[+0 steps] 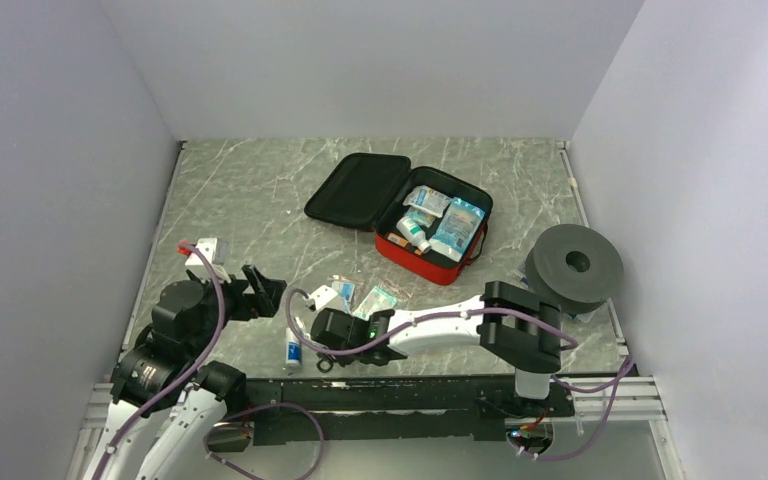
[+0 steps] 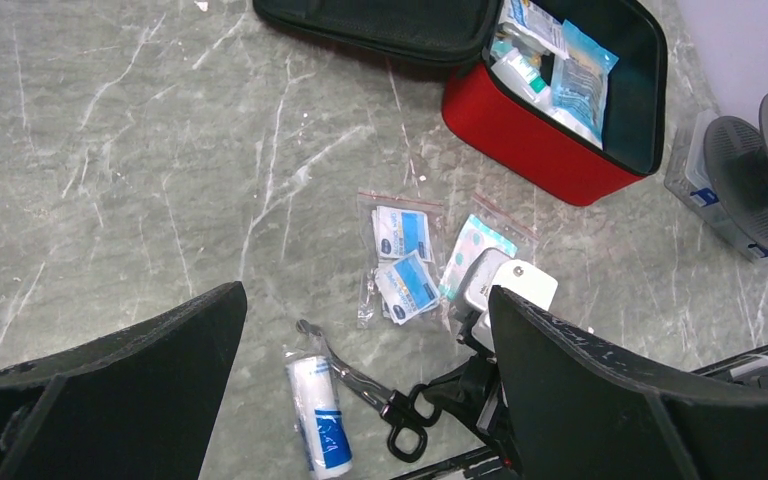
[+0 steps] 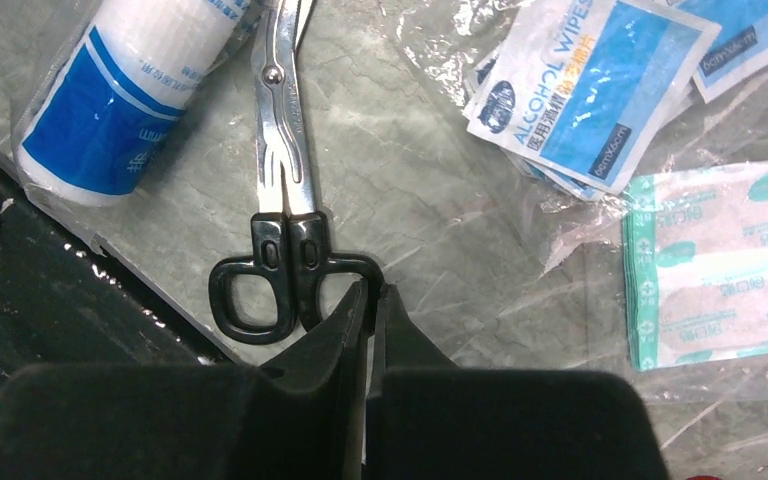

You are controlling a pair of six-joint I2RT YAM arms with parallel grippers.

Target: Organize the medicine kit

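Note:
The scissors (image 3: 285, 150) lie on the marble-patterned table, black handles toward the front edge. My right gripper is shut, its tips meeting at the outer edge of one handle loop; black against black, I cannot tell if the thin rim is between them. Beside the scissors lies a bagged white-and-blue roll (image 2: 318, 415). Bags of alcohol wipes (image 2: 400, 260) and green-patterned plasters (image 2: 475, 245) lie farther back. The red case (image 1: 415, 262) stands open, with a bottle and several packets inside. At the left, my left gripper (image 1: 265, 292) hangs open and empty.
The case's black lid (image 1: 358, 190) lies folded out to the left. A large grey spool (image 1: 573, 268) occupies the right side, on a clear box (image 2: 695, 180). Bare table spreads across the back left.

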